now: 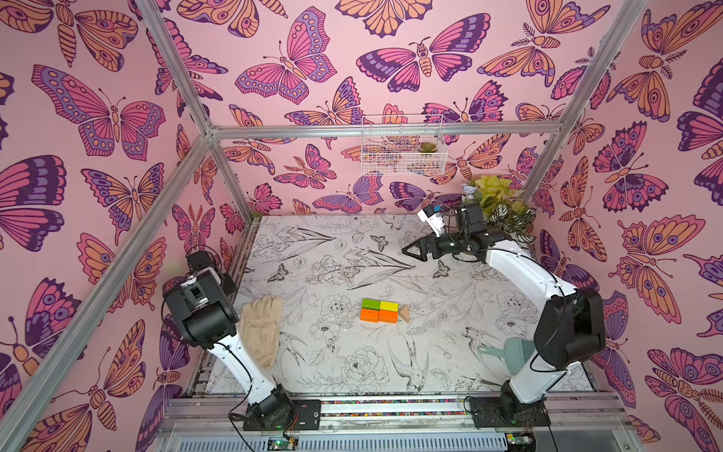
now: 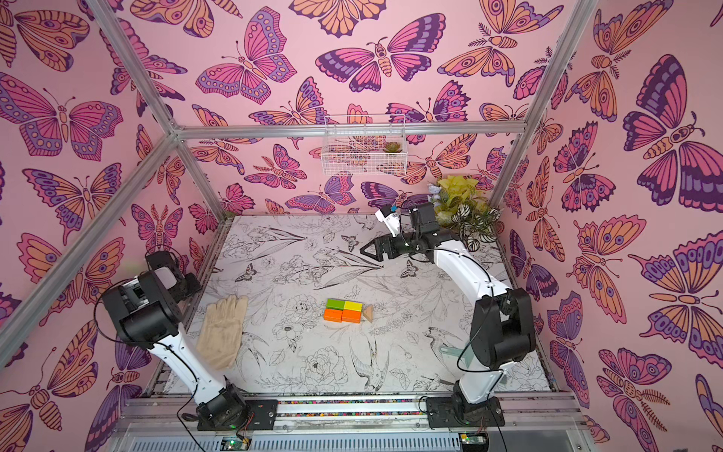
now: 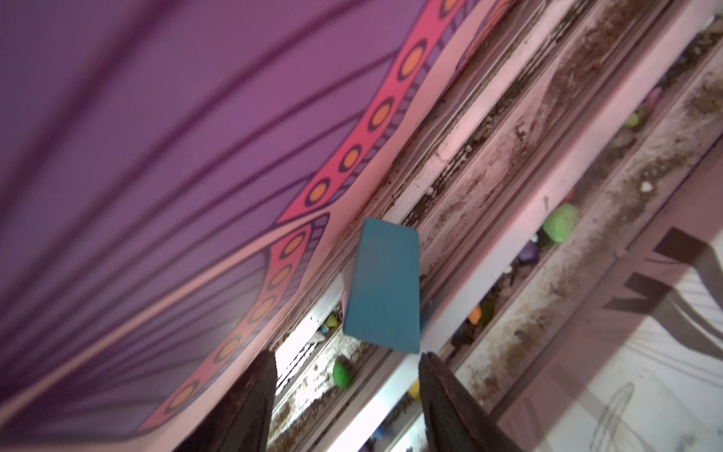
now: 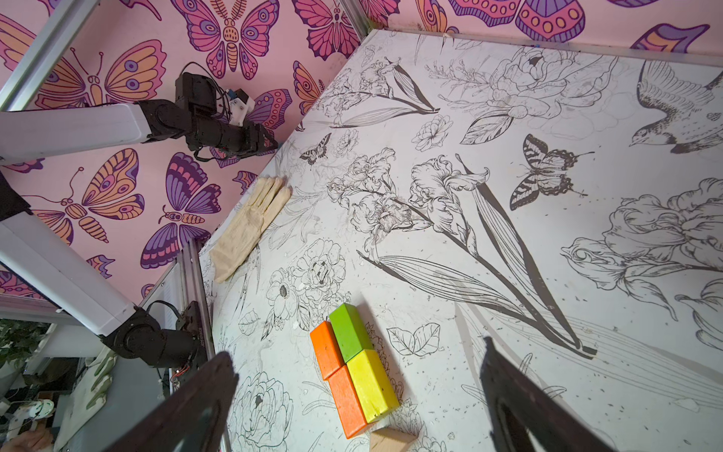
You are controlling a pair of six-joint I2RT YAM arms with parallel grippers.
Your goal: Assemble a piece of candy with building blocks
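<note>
Green (image 1: 371,303) and yellow (image 1: 389,306) blocks sit beside two orange blocks, forming a tight rectangle on the patterned table. A small wooden triangular block (image 1: 404,313) lies at its right end, its tip toward the rectangle. In the left wrist view a teal block (image 3: 384,290) rests on the metal rails by the left wall, ahead of my left gripper. That gripper's fingers stand apart with nothing between them. My right gripper (image 1: 414,248) is open and empty over the back right of the table, away from the blocks.
A beige glove (image 1: 260,331) lies at the table's left edge. A pale green tool (image 1: 516,352) lies by the right arm's base, and a plant (image 1: 493,199) stands in the back right corner. Grooved rails with small debris border the left wall. Table space around the blocks is clear.
</note>
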